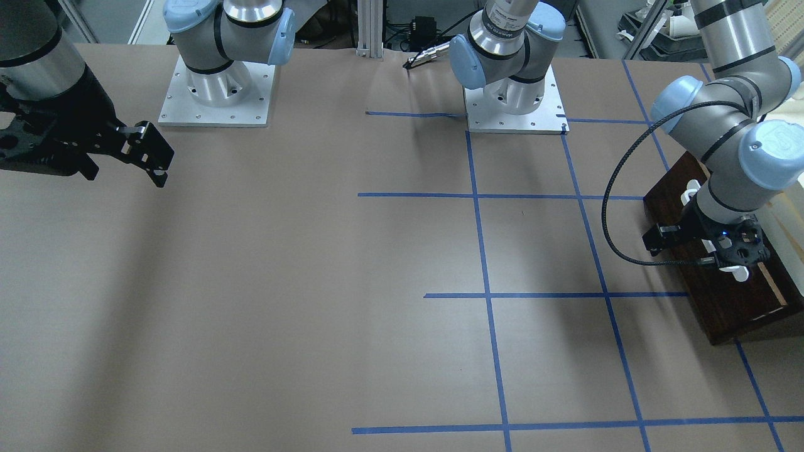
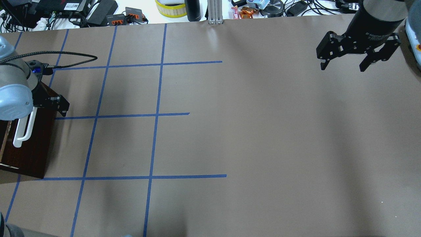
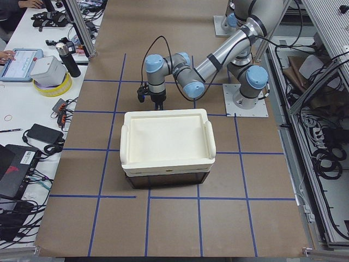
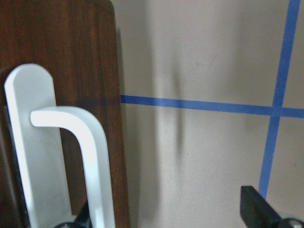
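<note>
A dark wooden box (image 1: 716, 309) with a white handle (image 4: 95, 161) on its side stands at the right in the front view and at the left in the top view (image 2: 31, 154). In the left view a white lid or tray (image 3: 167, 139) covers its top. My gripper (image 1: 678, 241) is down at the handle. In the left wrist view one black finger (image 4: 259, 211) is beside the box over the floor, the other is partly hidden behind the handle at the bottom, so the fingers stand apart, one either side of the handle's front bar.
The floor with blue tape grid (image 1: 482, 294) is clear beside the box. Another black gripper (image 1: 128, 150) hangs at the left of the front view, and other arm bases stand at the back.
</note>
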